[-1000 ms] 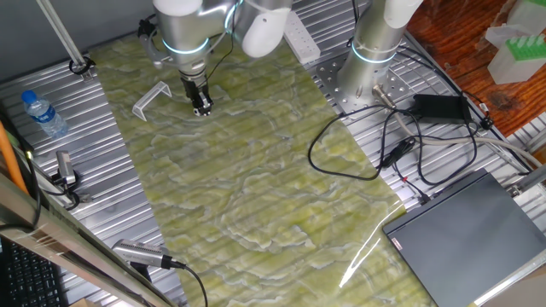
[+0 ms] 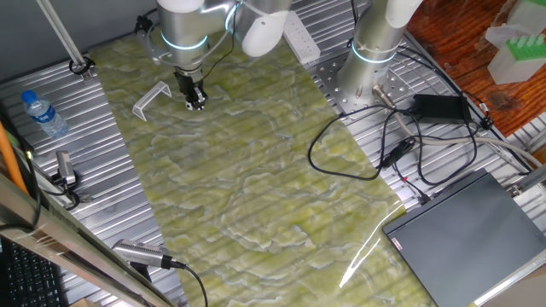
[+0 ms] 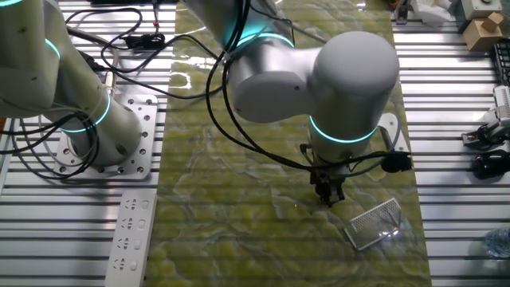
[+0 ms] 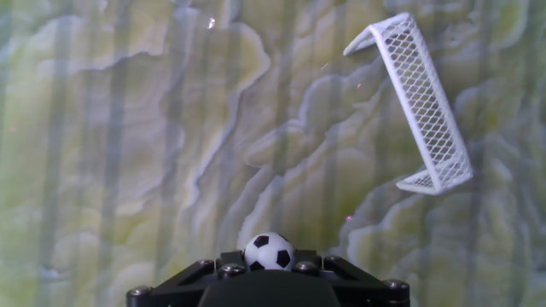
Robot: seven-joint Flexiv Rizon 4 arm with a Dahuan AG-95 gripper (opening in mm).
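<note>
A small black-and-white soccer ball (image 4: 269, 251) sits between the fingertips of my gripper at the bottom of the wrist view. The fingers are shut on it, touching both its sides; its lower part is hidden behind the gripper body. A small white goal with a mesh net (image 4: 424, 107) stands ahead and to the right in that view. In exterior view 1 my gripper (image 2: 196, 104) points down, a short way to the right of the goal (image 2: 152, 99). Exterior view 2 has the gripper (image 3: 329, 196) up and left of the goal (image 3: 373, 225).
The green marbled mat (image 2: 247, 196) is bare around the goal and across its middle. A water bottle (image 2: 44, 114) stands off its left side. On the right lie black cables (image 2: 341, 175) and a dark flat panel (image 2: 473, 239). A power strip (image 2: 300, 37) is near the arm's base.
In exterior view 1 my gripper has shifted slightly left and up the picture, closer to the goal. The goal has stayed in place.
</note>
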